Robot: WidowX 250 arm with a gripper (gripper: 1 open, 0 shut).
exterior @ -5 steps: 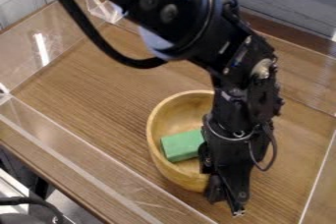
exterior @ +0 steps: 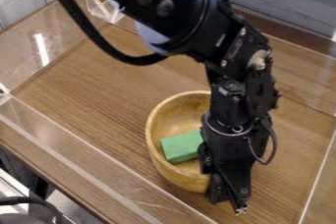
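A tan bowl (exterior: 171,120) sits on the wooden table with a green block (exterior: 182,147) inside it. My black gripper (exterior: 226,184) reaches down over the bowl's right side, its lower end at the bowl's front right rim, beside the block. The gripper covers the right part of the bowl, and I cannot make out whether its fingers are apart or closed on anything.
The wooden table (exterior: 92,100) is clear to the left and behind the bowl. Clear low walls run along the left and front edges, and a ledge runs along the back right.
My gripper has shifted very slightly, staying at the bowl's right side. The bowl and green block look almost unchanged.
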